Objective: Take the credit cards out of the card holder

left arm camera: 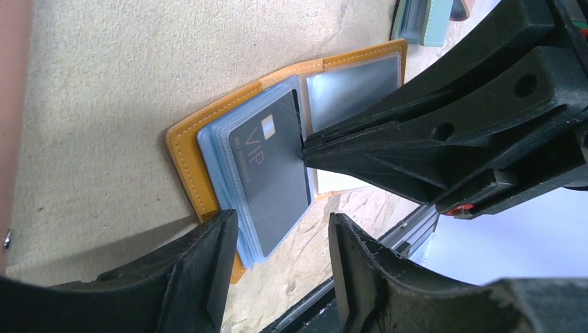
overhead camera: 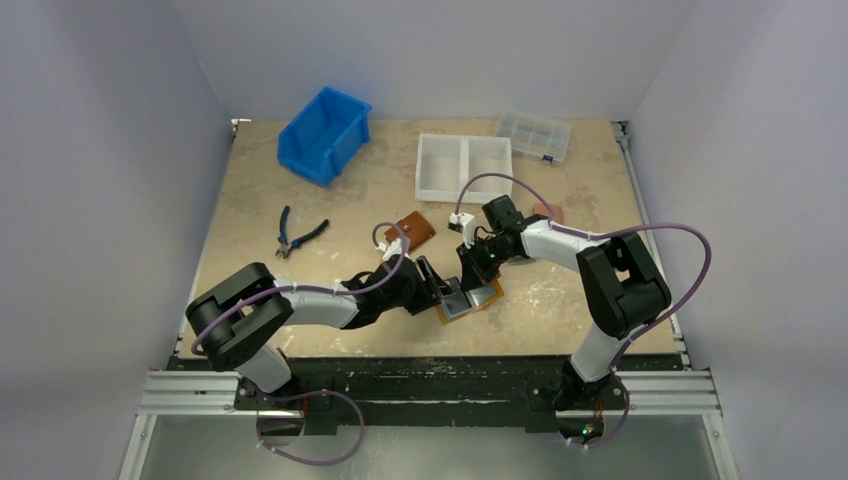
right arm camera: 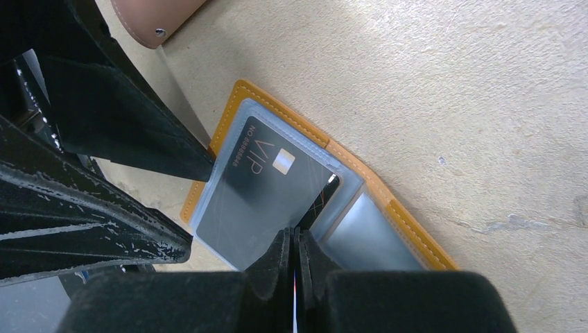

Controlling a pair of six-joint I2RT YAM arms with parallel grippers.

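The orange card holder [left arm camera: 185,149] lies open near the table's front middle, with clear sleeves and a dark VIP card [left arm camera: 270,194] [right arm camera: 263,201] on top of one side. My left gripper stands open over that side, its fingers straddling the card's lower edge. My right gripper is shut, its tips pressed at the card sleeve's edge next to the holder's middle; whether card or sleeve is between them is hard to tell.
A brown leather piece [overhead camera: 410,230], pliers [overhead camera: 300,237], a blue bin [overhead camera: 320,135], a white divided tray [overhead camera: 440,165] and a clear box [overhead camera: 530,135] lie behind and around. The front left is fairly clear.
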